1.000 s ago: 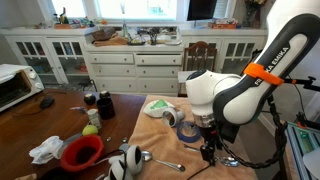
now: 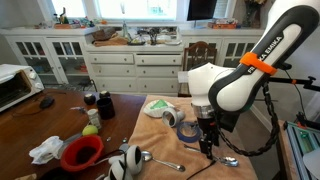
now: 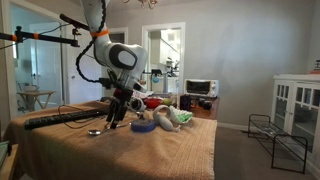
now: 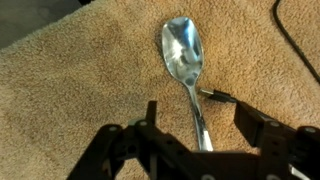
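A shiny metal spoon (image 4: 182, 48) lies on the tan cloth in the wrist view, its bowl away from me and its handle running down between my fingers. My gripper is open, with a finger apart on either side of the handle and neither visibly touching it. Exterior view 1 shows the gripper (image 2: 209, 153) low over the cloth, with a spoon (image 2: 229, 161) just to its right. Beside the handle, a thin dark cable end with a metal tip (image 4: 218, 96) reaches toward the spoon, near the right finger.
A blue tape roll (image 2: 187, 132) and a white object with a round opening lie behind the gripper, to its left. Another spoon (image 2: 164, 160) lies to its left, with a red bowl (image 2: 82, 152) farther left. A black cable (image 4: 296, 45) crosses the cloth. Bare cloth (image 3: 150, 158) spreads toward exterior view 2.
The arm has shifted slightly to the left in exterior view 1, and the spoon beside the gripper shows a little more clearly. Objects on the table appear unmoved.
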